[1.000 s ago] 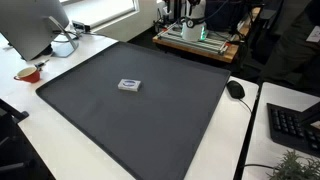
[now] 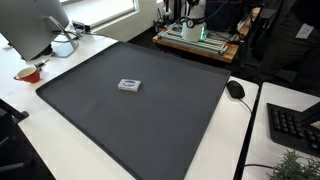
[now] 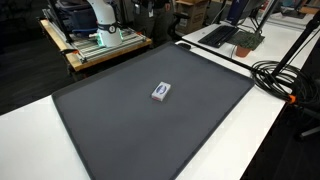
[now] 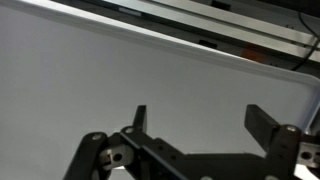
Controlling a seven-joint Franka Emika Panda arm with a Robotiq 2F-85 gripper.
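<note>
A small white box with a blue oval label (image 2: 129, 85) lies flat on the dark grey board. In exterior view 2 the same white box (image 3: 161, 91) sits a little above the middle of the board, with nothing touching it. My gripper is open in the wrist view, its two black fingers wide apart and only plain board surface beyond them. The box does not appear in the wrist view. Both exterior views show part of the arm at the far side, but the fingers cannot be made out there.
The grey board (image 2: 150, 125) is otherwise bare. Around it are a red cup (image 2: 30, 75) at left, a black mouse (image 2: 235, 90) and a keyboard (image 2: 295, 130) at right. A coiled black cable (image 3: 280, 80) and a potted plant (image 3: 243, 50) stand beyond the board.
</note>
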